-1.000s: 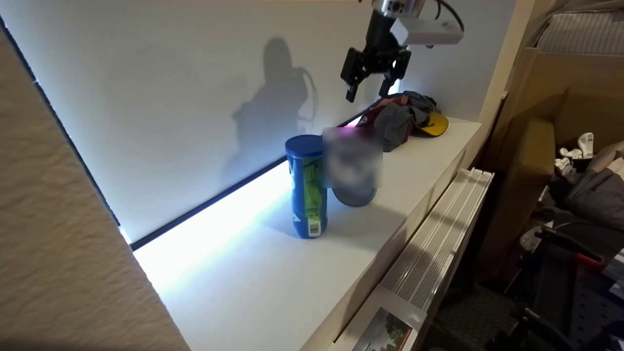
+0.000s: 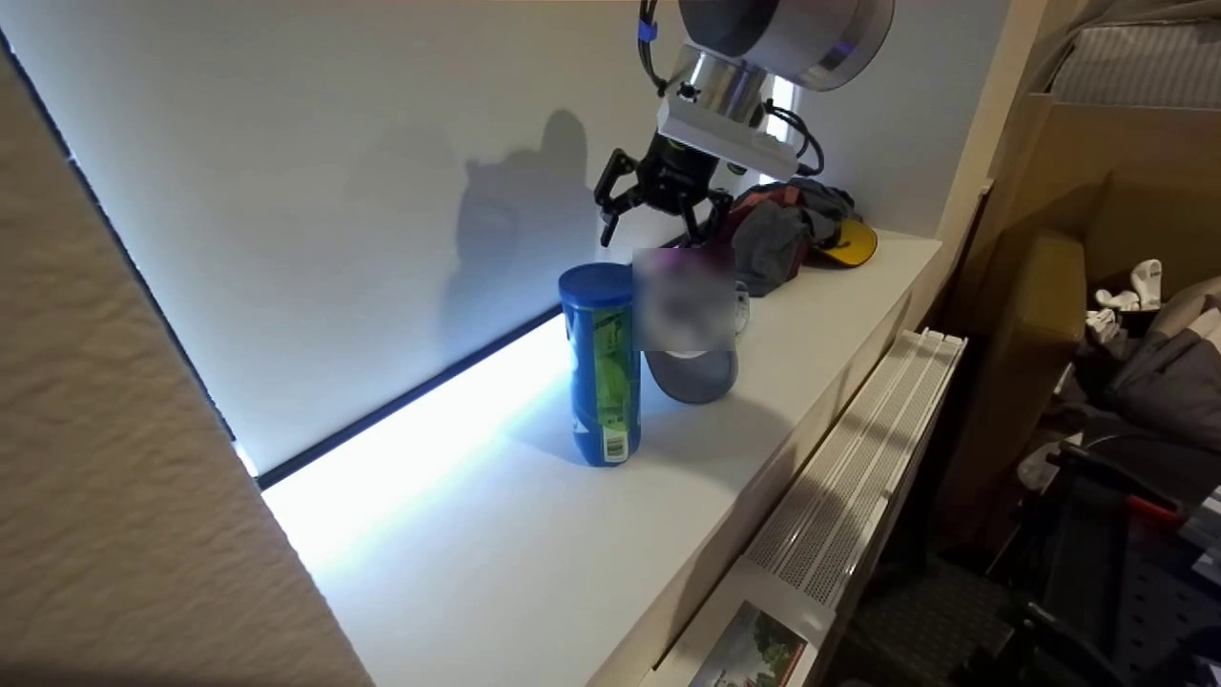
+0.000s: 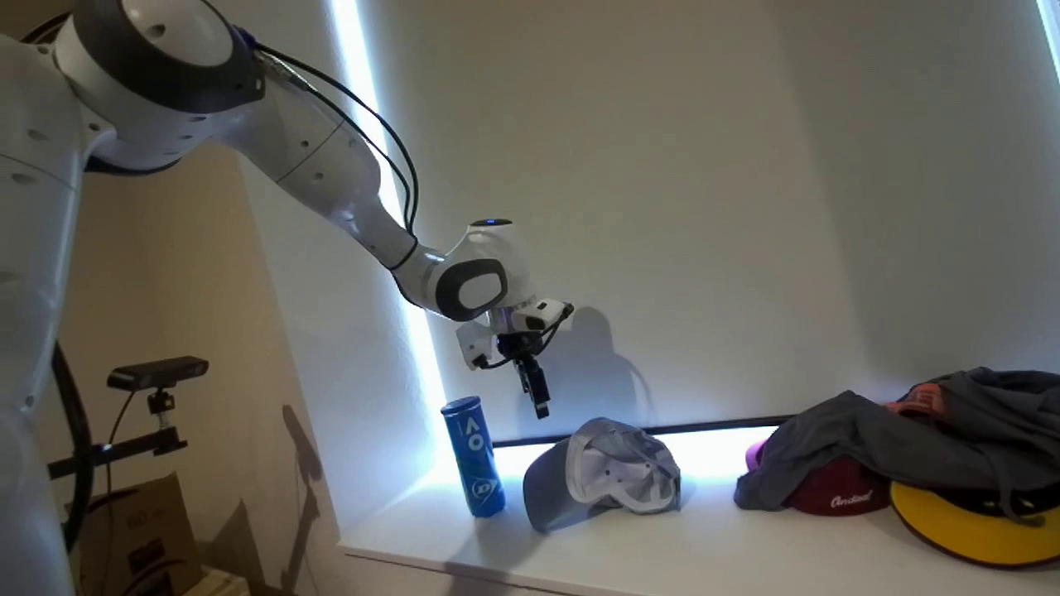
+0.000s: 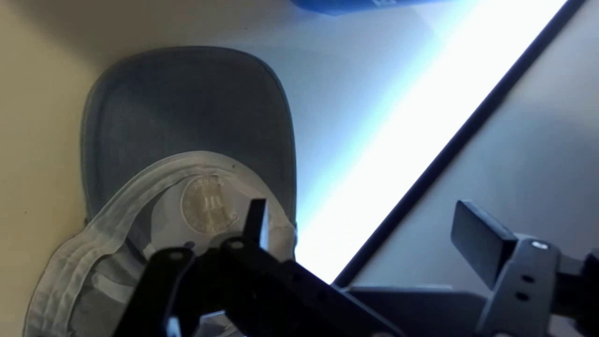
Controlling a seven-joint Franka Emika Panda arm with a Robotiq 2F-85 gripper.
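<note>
My gripper (image 2: pixel 652 231) hangs above the window ledge, open and empty, its fingertips well clear of the surface. A grey cap (image 3: pixel 621 467) lies below it, its pale inside and sweatband showing and its dark brim (image 4: pixel 191 106) pointing toward the tube's side. In the wrist view the left finger pad (image 4: pixel 256 222) overlaps the cap's inner front, while the right pad (image 4: pixel 484 244) appears over the wall side. A blue ball tube (image 3: pixel 473 457) stands upright beside the brim. A blurred patch hides much of the cap in exterior view 1.
More caps and dark grey cloth (image 3: pixel 845 437) lie in a heap farther along the ledge, with a yellow brim (image 3: pixel 979 521) at the front. The wall borders the back of the ledge (image 2: pixel 458 584). Its near end is clear, and a radiator (image 2: pixel 858 469) runs below the front edge.
In exterior view 1 my gripper has come down and to the left, nearer the tube and cap. Its fingers are still wide apart. The tube and the cap heap stay put.
</note>
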